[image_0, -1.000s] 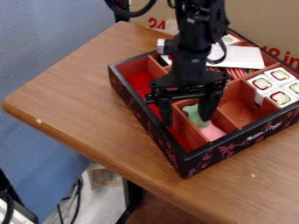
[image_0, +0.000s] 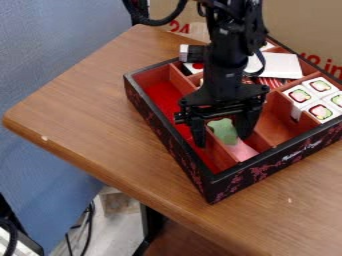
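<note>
My black gripper (image_0: 218, 128) hangs over the front middle of a black box with red compartments (image_0: 154, 100), its fingers down around a pale green piece (image_0: 225, 134). Whether the fingers grip it cannot be made out. A pink piece (image_0: 238, 151) lies in front of the green one. White tiles with green and red pictures (image_0: 317, 98) fill the right compartment, and white cards (image_0: 281, 64) lie at the back.
The wooden table (image_0: 80, 120) is bare to the left and front of the box. A cardboard backdrop (image_0: 307, 25) stands behind; cables hang below the table's left side.
My gripper has shifted slightly over the green piece in the last second; the box and its contents look almost unchanged.
</note>
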